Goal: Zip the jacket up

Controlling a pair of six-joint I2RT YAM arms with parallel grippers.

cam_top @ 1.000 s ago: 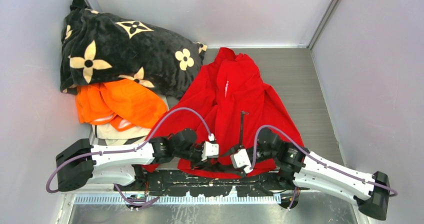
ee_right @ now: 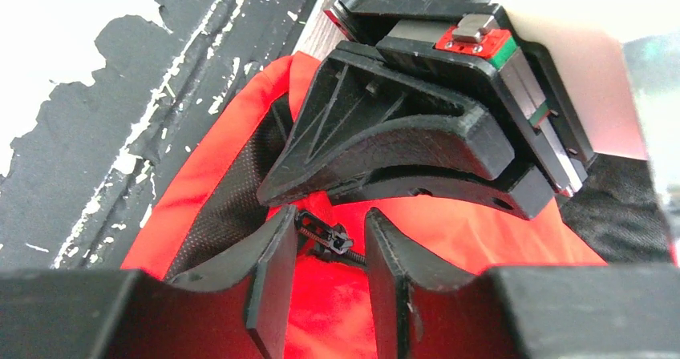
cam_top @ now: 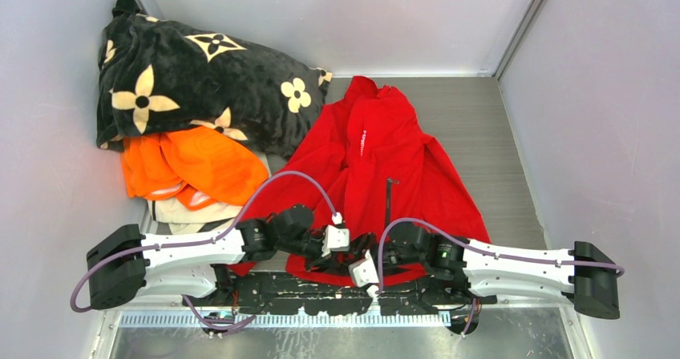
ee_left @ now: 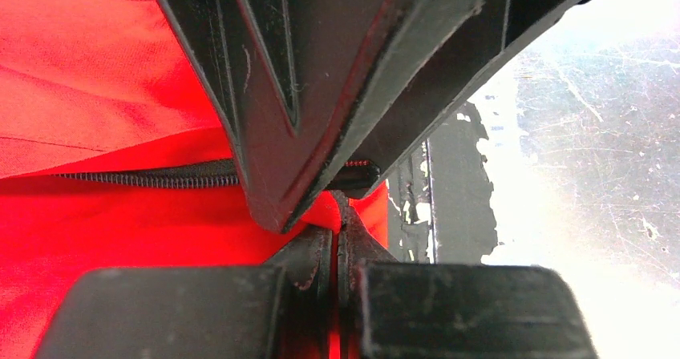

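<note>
The red jacket [cam_top: 369, 159] lies face up, both grippers at its bottom hem. In the left wrist view my left gripper is shut low on the hem, with red fabric and dark zipper end at its tips; whether it grips them is hard to tell. A zipper tape [ee_left: 144, 179] runs toward the back from my right gripper. In the right wrist view my right gripper is part open, its fingers either side of the metal zipper slider [ee_right: 337, 239], just beside the left gripper's black fingers.
A patterned black pillow [cam_top: 208, 94] and orange clothing [cam_top: 184, 167] lie at the left. Bare floor [cam_top: 473, 127] is at the right. A worn dark edge [cam_top: 321, 295] runs along the front, under both arms.
My right arm has swung leftward and turned toward the left gripper at the hem. The left arm and the jacket look nearly unchanged.
</note>
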